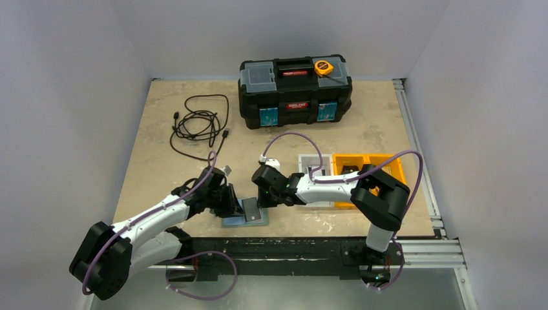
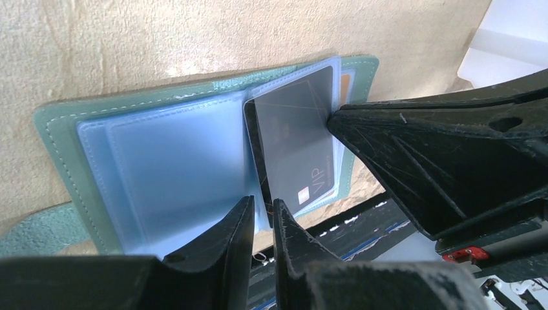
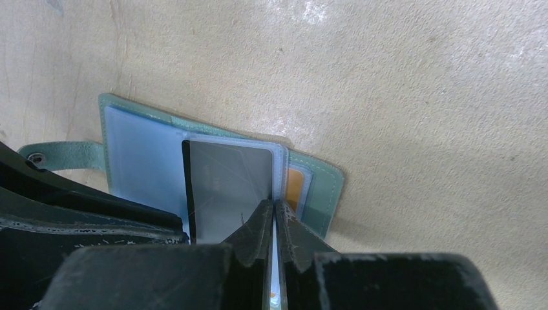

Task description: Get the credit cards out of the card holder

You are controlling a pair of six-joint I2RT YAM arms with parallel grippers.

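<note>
The open card holder (image 1: 261, 223) lies at the table's front, green outside with blue translucent sleeves. A grey card marked VIP (image 2: 297, 139) sits in its right-hand sleeve, its dark stripe edge at the sleeve's left opening. My left gripper is shut, its tips at that stripe edge near the lower corner; no clear hold on the card shows. At the sleeve's right edge, my right gripper is shut with its tips against the clear border. Whether the thin border lies between them is hard to tell. An orange card (image 3: 295, 188) shows under the sleeve.
A white tray (image 1: 305, 159) and an orange organizer (image 1: 399, 169) stand right of the holder, partly behind the right arm. The black toolbox (image 1: 294, 97) and coiled cable (image 1: 205, 116) are at the back. Bare table separates them from the holder.
</note>
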